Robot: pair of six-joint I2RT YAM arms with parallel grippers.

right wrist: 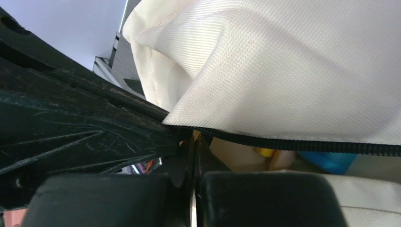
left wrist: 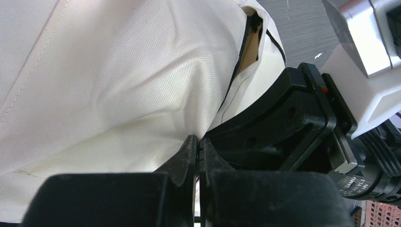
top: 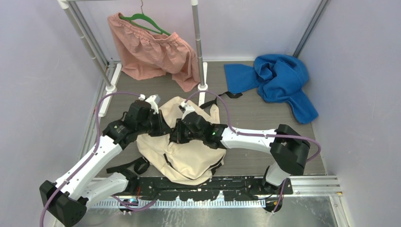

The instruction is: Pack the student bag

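A cream canvas bag (top: 189, 158) lies on the floor beneath both arms, its black zipper (right wrist: 283, 142) edge open in the right wrist view, with yellow and blue items (right wrist: 326, 161) inside. My left gripper (top: 161, 127) is shut on the upper left part of the bag, its fabric between the fingertips, which touch the right gripper's body. My right gripper (top: 175, 133) is beside it at the opening, shut at the zipper edge; what lies between its fingers is mostly hidden, apparently the black zipper end.
A pink garment (top: 151, 54) hangs on a green hanger from the rack at back left. A blue cloth (top: 279, 80) lies at back right. Bare floor (top: 255, 113) is clear at the right. Black straps lie around the bag.
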